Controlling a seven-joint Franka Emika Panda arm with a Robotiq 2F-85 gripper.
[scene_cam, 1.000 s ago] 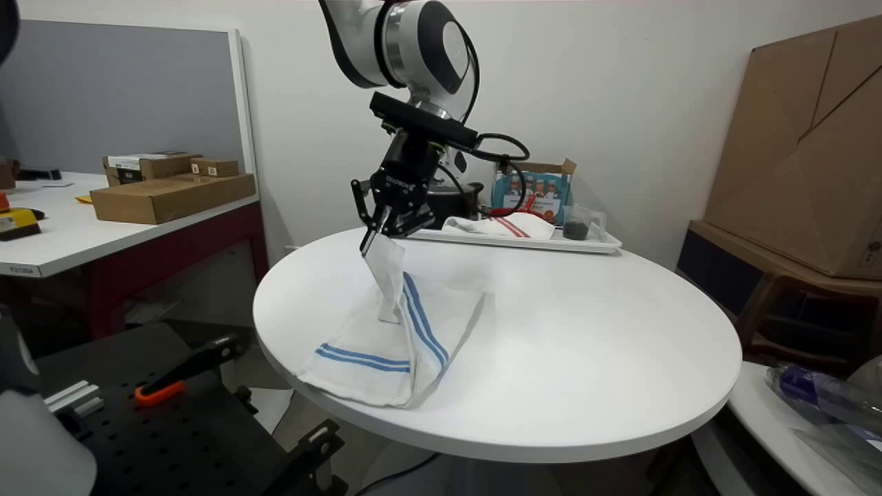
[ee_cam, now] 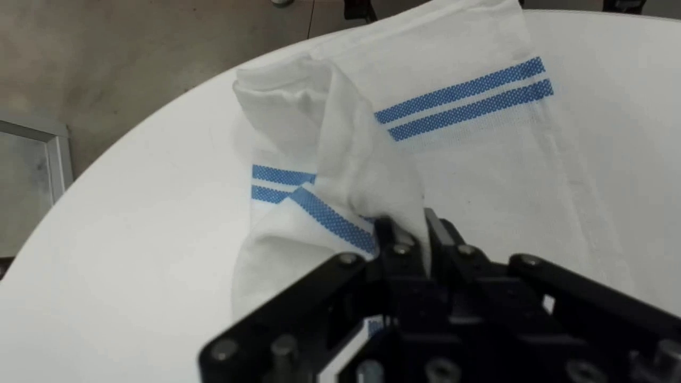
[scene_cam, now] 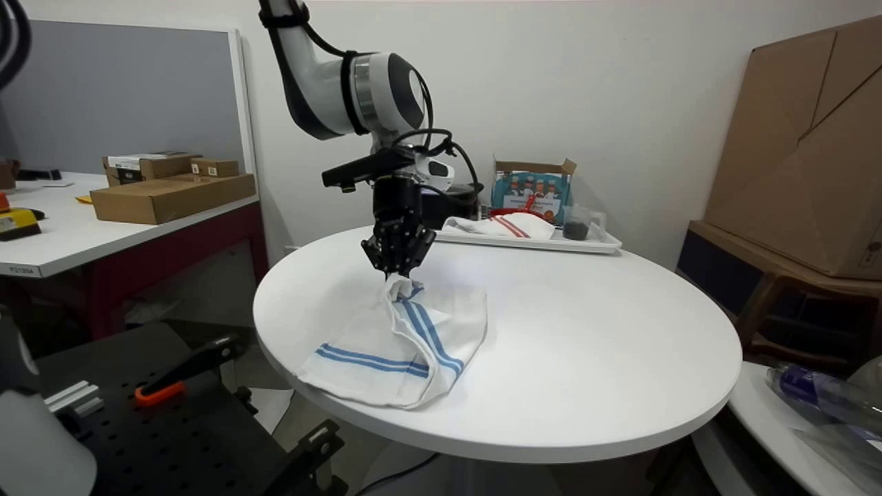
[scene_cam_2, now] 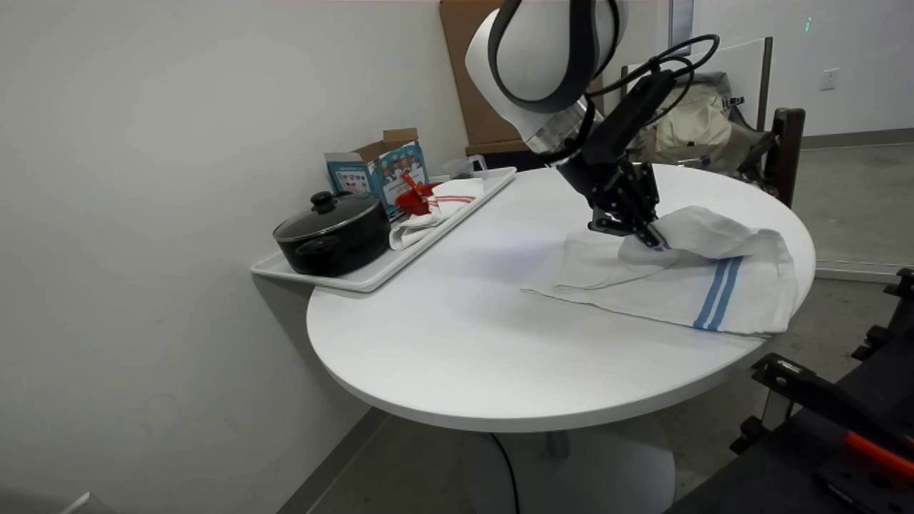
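A white towel with blue stripes lies partly folded and rumpled near the edge of the round white table. My gripper points down at the towel's raised fold, low over the table. In the wrist view the fingertips of the gripper stand close together, a strip of towel running down between them. Whether they pinch it cannot be made out. From the other side, the gripper touches the bunched part of the towel, while the striped end lies flat.
Along the table's back edge stands a white tray with a red-striped cloth, a colourful box and a lidded black pot. The table's right half is bare.
My gripper has come down and turned more upright. The towel corner that hung from it in the air is now lowered onto the rest, bunched into a low fold.
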